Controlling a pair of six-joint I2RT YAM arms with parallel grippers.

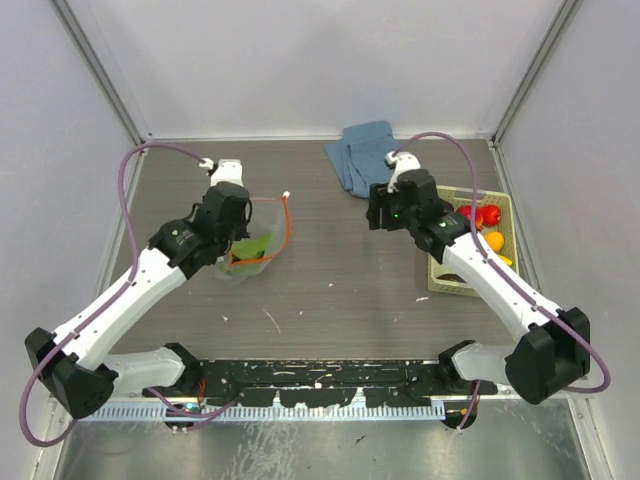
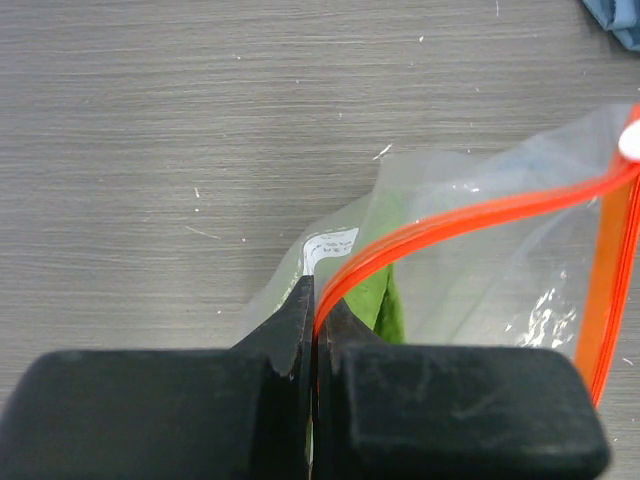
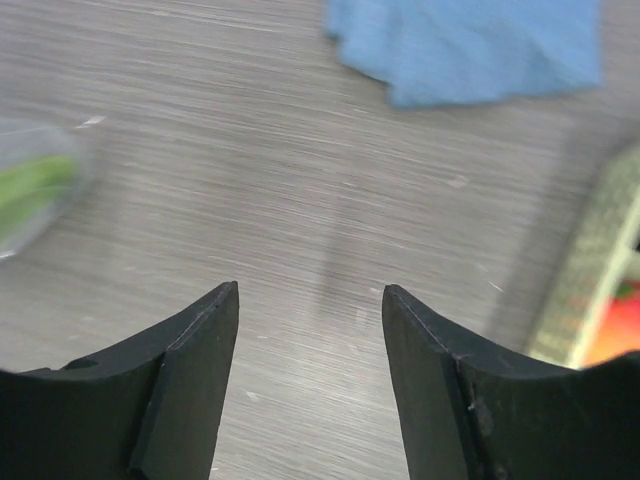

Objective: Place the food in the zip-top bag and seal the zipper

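My left gripper is shut on the orange-rimmed top edge of the clear zip bag (image 2: 480, 265); a green food item (image 2: 375, 310) lies inside, and the bag also shows at the left of the table in the top view (image 1: 255, 245). The white slider (image 2: 630, 142) sits at the rim's far end. My right gripper is open, nothing between its fingers, over bare table left of the food bin (image 1: 435, 280).
The bin holds red and yellow foods (image 1: 494, 240). A blue cloth (image 1: 355, 150) lies at the back of the table. The middle of the table is bare.
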